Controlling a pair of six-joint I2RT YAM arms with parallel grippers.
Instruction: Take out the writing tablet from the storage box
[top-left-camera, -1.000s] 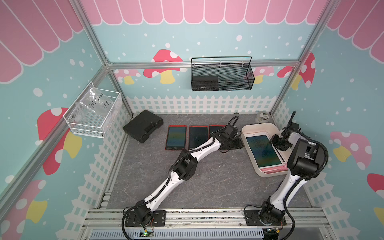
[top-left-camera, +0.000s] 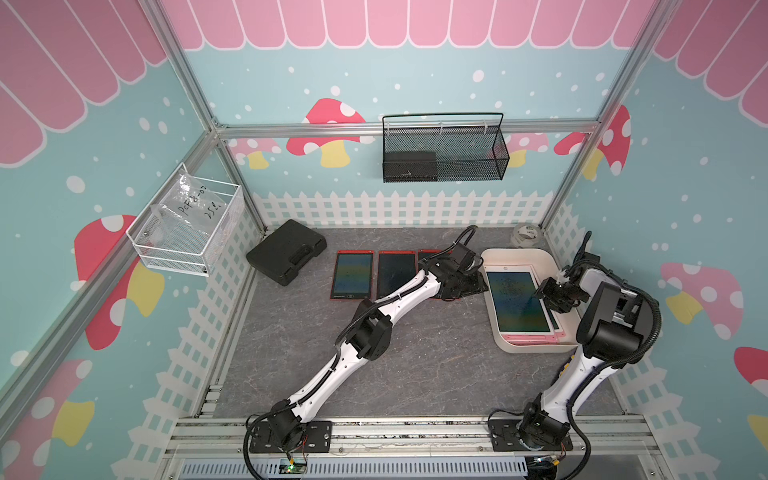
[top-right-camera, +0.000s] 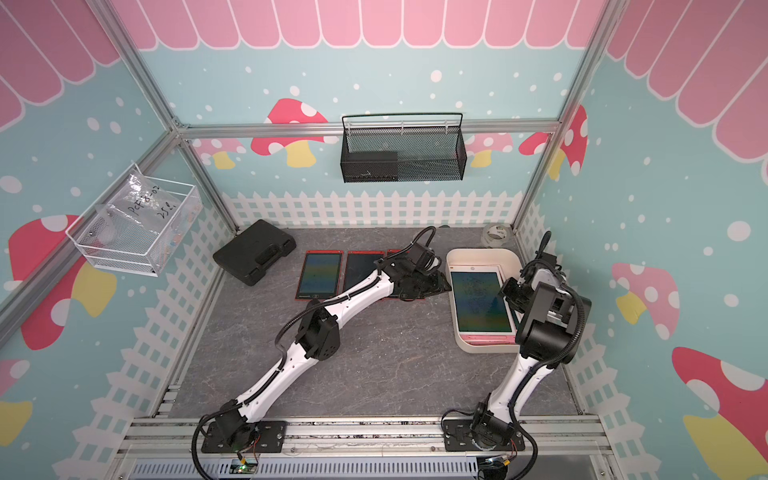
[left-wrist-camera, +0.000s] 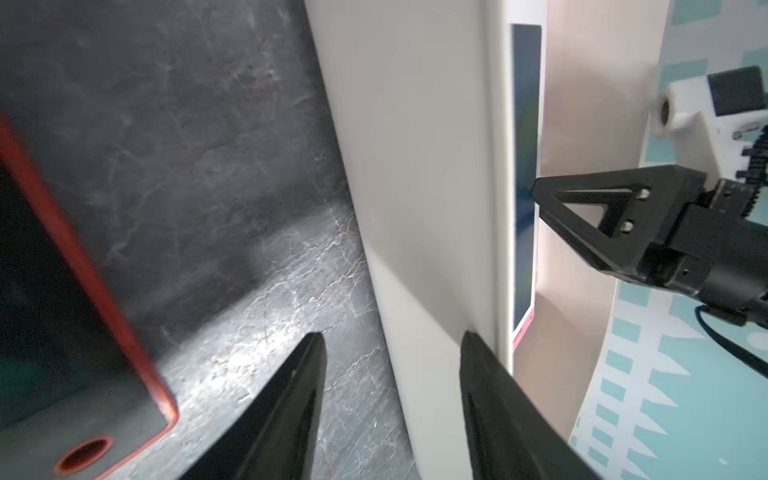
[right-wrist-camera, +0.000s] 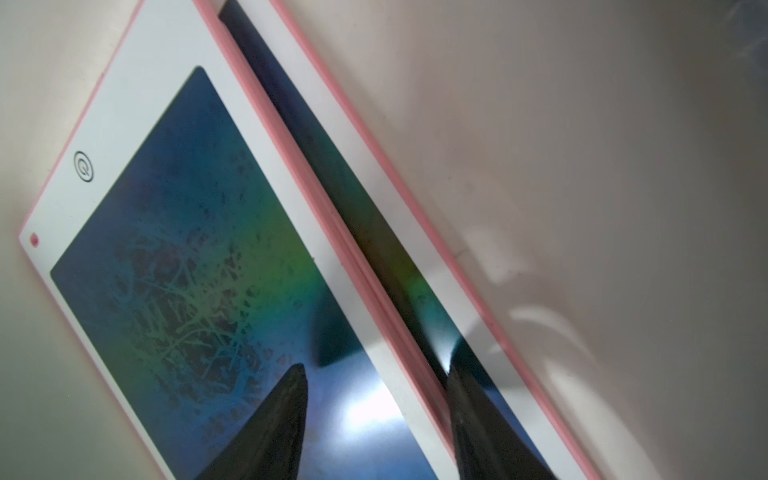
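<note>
A cream storage box (top-left-camera: 497, 344) on the right holds stacked pink-edged white writing tablets, the top tablet (top-right-camera: 478, 297) with a dark screen. My left gripper stands open at the box's left outer wall, one finger by its rim. My right gripper is open inside the box, over the top tablet's right edge, one finger over its screen and the other by the gap beside the pink edge of the tablet beneath.
Three red-framed tablets (top-left-camera: 352, 274) lie left of the box, partly behind my left arm. A black case (top-left-camera: 284, 252) is back left, a tape roll (top-left-camera: 525, 234) back right. The front middle is clear.
The box and its tablets have turned slightly and shifted left. My right gripper has moved a little down and left in the top view; my left gripper has shifted slightly.
</note>
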